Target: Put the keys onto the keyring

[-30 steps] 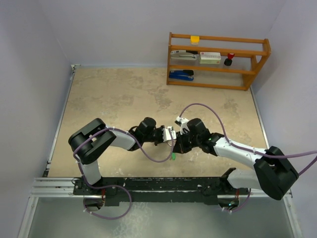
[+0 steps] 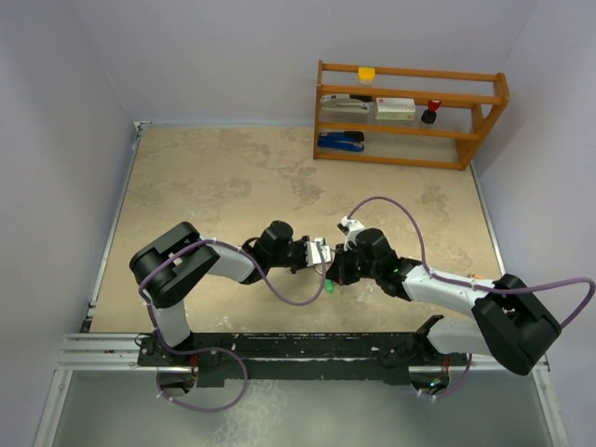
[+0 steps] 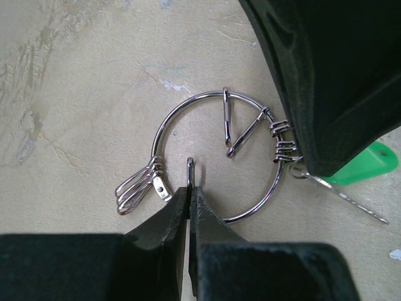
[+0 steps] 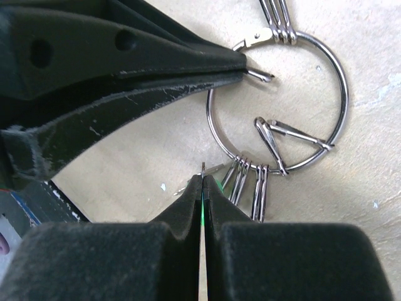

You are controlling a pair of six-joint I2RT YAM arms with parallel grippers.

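A silver keyring (image 3: 164,128) with several wire loops lies flat between my two grippers. My left gripper is shut on a thin metal loop, which pokes up from its fingertips; the right wrist view shows the same loop (image 4: 260,75) inside the ring. A key with a green tag is beside the ring, its shaft (image 3: 357,205) pointing away. My right gripper is shut just outside the ring, over the green tag; only a tiny dark tip shows between its fingers. Whether the key is threaded on the ring I cannot tell.
At the back right of the table stands a wooden rack (image 2: 405,130) holding a stapler-like blue item (image 2: 342,142), a white box (image 2: 395,109) and other small items. Open table surface (image 2: 214,177) surrounds the arms.
My right gripper has shifted slightly to the right and turned a little, and the green key tag has moved slightly with it. The left arm looks still.
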